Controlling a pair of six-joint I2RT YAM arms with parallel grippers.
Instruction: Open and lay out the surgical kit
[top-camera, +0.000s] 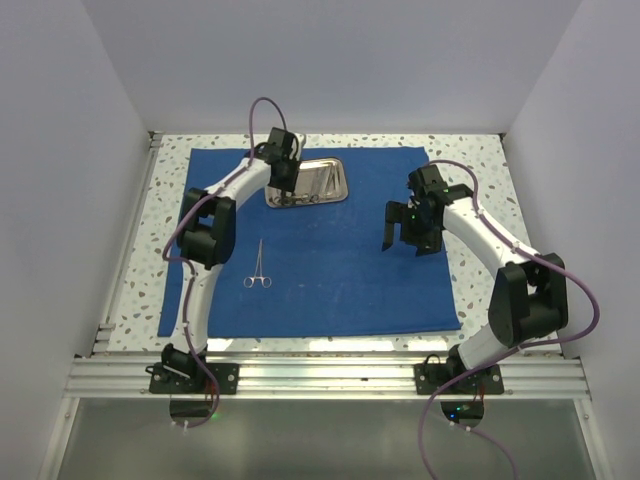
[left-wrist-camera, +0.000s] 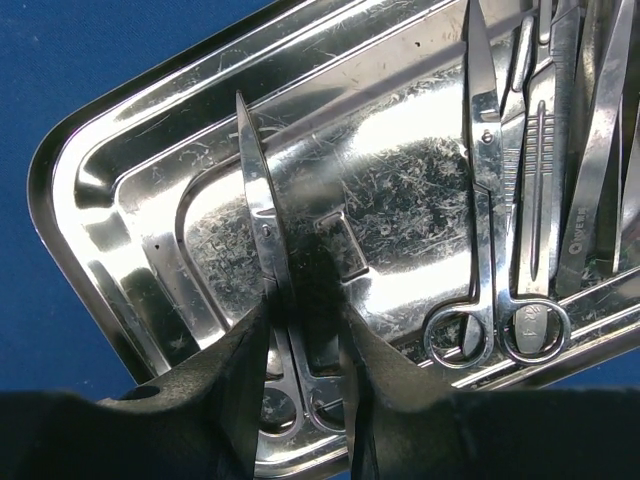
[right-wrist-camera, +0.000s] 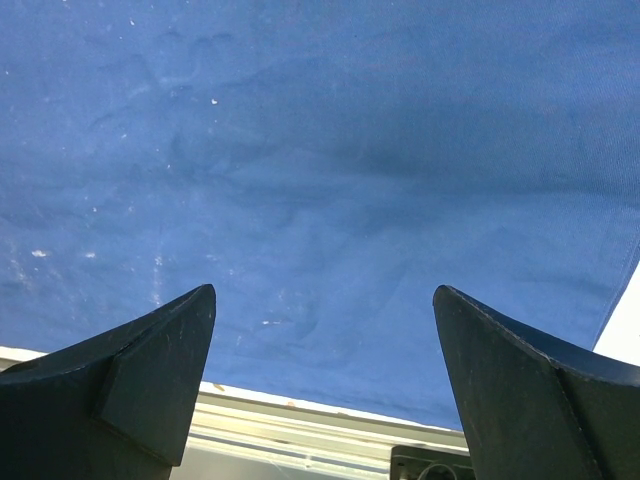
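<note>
The metal tray (top-camera: 342, 165) lies at the back of the blue cloth. Inside, in the left wrist view, slim scissors (left-wrist-camera: 262, 215) lie by themselves in the left part. My left gripper is partly open over their handle end, the left finger covering part of a shank; whether it touches cannot be told. A second pair of scissors (left-wrist-camera: 485, 170) lies further right, beside a scalpel handle (left-wrist-camera: 537, 170) and tweezers (left-wrist-camera: 598, 150). A ring-handled clamp (top-camera: 259, 268) rests on the cloth at left. My right gripper is wide open and empty above bare cloth.
The blue cloth (top-camera: 330, 270) is bare across its middle and right front. A metal rail (top-camera: 330, 370) runs along the front edge. The tray's raised rim (left-wrist-camera: 85, 285) stands close to the left gripper.
</note>
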